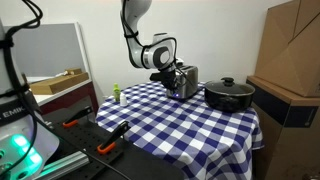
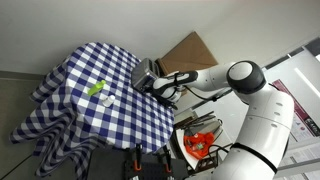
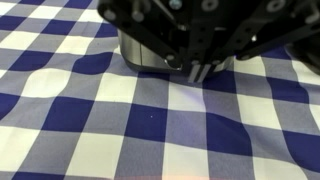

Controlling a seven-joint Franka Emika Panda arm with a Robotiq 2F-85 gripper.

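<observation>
A silver toaster [image 1: 188, 78] stands on the blue-and-white checked cloth, toward the back of the table. In the wrist view its lower metal side [image 3: 150, 58] and dark base lie right behind my fingertips. My gripper is shut, with nothing showing between its fingers. It points down close beside the toaster; whether it touches the metal I cannot tell. In exterior view 2 the arm partly covers the toaster [image 2: 144, 74], and the fingertips are hard to make out.
A dark lidded pot [image 1: 229, 94] stands to the toaster's right. A green bottle [image 1: 116, 93] and a small white item [image 1: 123, 99] are at the left of the table. The cloth's front and middle [image 1: 170, 125] are clear. Stacked brown cardboard boxes rise at right.
</observation>
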